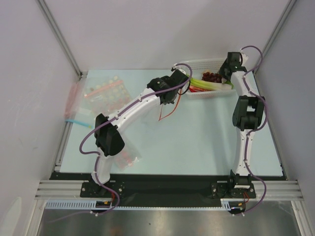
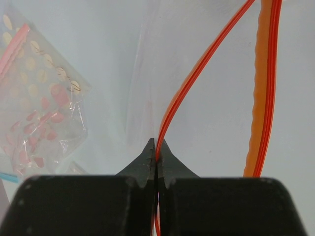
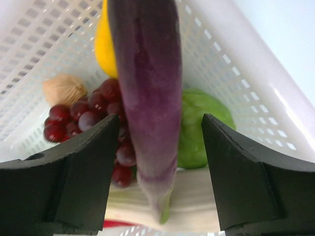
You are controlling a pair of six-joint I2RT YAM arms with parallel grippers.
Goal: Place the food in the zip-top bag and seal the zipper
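Observation:
A white perforated basket (image 1: 197, 64) at the back right holds food: a purple eggplant (image 3: 150, 113), red grapes (image 1: 210, 76), a green leafy vegetable (image 3: 202, 108), a yellow item (image 3: 105, 44), a brown item (image 3: 64, 88) and long pale-green stalks (image 1: 206, 84). My right gripper is open over the eggplant, with a finger on either side of it in view; contact is unclear. My left gripper is shut on the orange-red zipper edge of a clear bag (image 2: 147, 88), whose opening gapes.
Other clear zip bags (image 1: 106, 96) with pink and dotted prints lie on the left of the table, another (image 1: 127, 156) near its front left. The middle front of the table is bare.

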